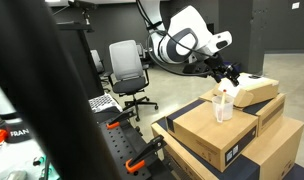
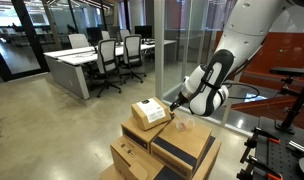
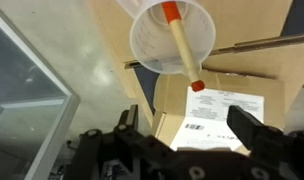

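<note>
A clear plastic cup (image 3: 155, 45) stands on a cardboard box, with a thin wooden stick (image 3: 182, 45) leaning in it; the stick has a red band and a dark red tip. In exterior view 1 the translucent cup (image 1: 223, 107) is near the box's far edge. My gripper hangs above and beside the cup, its black fingers (image 3: 129, 142) spread wide, with no object visible between them. From exterior view 2, the gripper (image 2: 174, 106) appears close over the cup (image 2: 184, 123). Its fingertips are too small to make out there.
The cup's cardboard box (image 1: 207, 130) adjoins other boxes. A taller box (image 2: 150, 113) with a white label (image 3: 220, 118) rises beside the cup. Open floor (image 2: 52, 130) lies beyond the boxes, with office chairs (image 2: 104, 55) farther back.
</note>
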